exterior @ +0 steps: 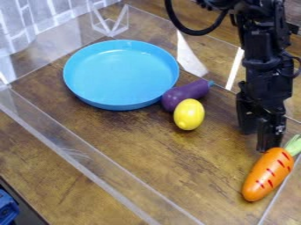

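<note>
My black gripper (261,132) points down at the right side of the wooden surface, just above an orange toy carrot (267,176) with a pale green top that lies beside its fingertips. Left of the gripper are a yellow lemon (188,114) and a purple eggplant (182,95) lying beside it. A blue plate (123,72) rests at the upper left. Whether the fingers are open or shut is hard to make out against their dark shapes.
A clear transparent wall (59,141) runs along the left. A blue object (7,209) shows at the lower left corner. The middle foreground of the wood is bare.
</note>
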